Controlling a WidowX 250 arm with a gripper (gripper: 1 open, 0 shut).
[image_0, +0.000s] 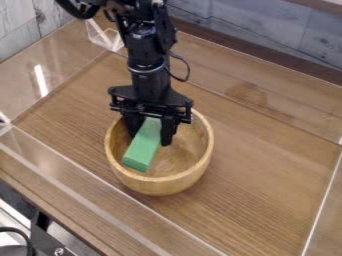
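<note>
A black robot gripper (150, 124) reaches down from the top into a round tan bowl (175, 177) near the middle of the wooden table. It is shut on a green block (140, 152), which lies tilted inside the bowl, its upper end between the fingers. The fingertips are largely in view below the gripper body.
The wooden table (261, 170) is clear to the right and left of the bowl. A small clear plastic item (104, 30) stands at the back left near the table's edge. Pale walls border the back and left.
</note>
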